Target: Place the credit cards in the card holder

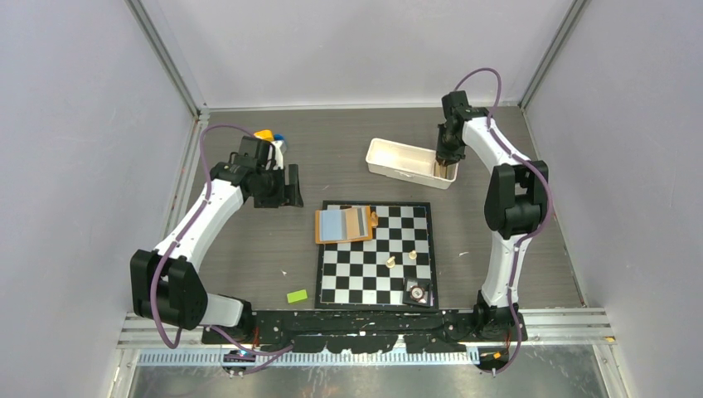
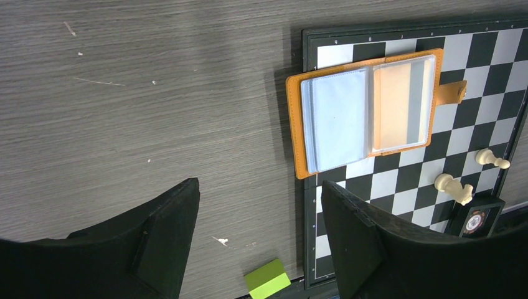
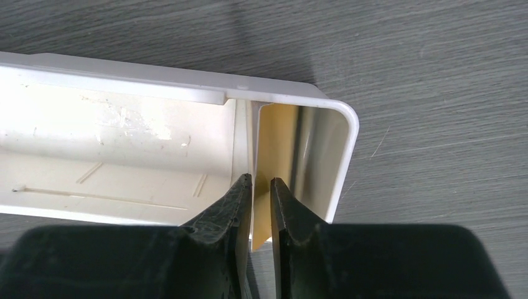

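Note:
The tan card holder lies spread on the chessboard; in the left wrist view its clear sleeve shows a card inside, beside a pale blue panel. At the right end of a white tray, a gold card leans on edge, a pale edge running along its left side. My right gripper has its fingertips over the card with a narrow gap between them; part of the card shows in that gap. Left of the holder, my left gripper stands wide open and empty.
Two chess pieces and a small black clock-like item occupy the chessboard's front right. A green block lies near the front edge. Yellow and blue objects sit behind the left arm. Bare table surrounds the tray.

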